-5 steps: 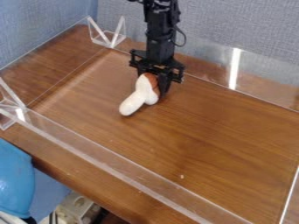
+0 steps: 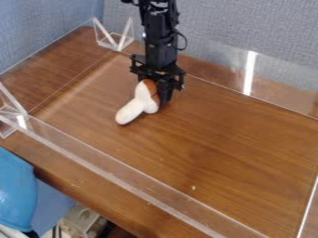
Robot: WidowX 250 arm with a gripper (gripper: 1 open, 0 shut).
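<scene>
The black gripper hangs down at the upper middle of the tray, shut on a white plush toy with an orange-brown part near the fingers. The long white end of the toy points down-left over the wooden floor; whether it rests on the floor is hard to tell. The fingertips are partly hidden by the toy and in shadow.
Clear walls edge the wooden floor, with white corner brackets at the left. A blue object lies outside at lower left. The right and lower middle of the floor are clear.
The gripper and the toy have moved slightly left, with the toy's white end shifting left as well.
</scene>
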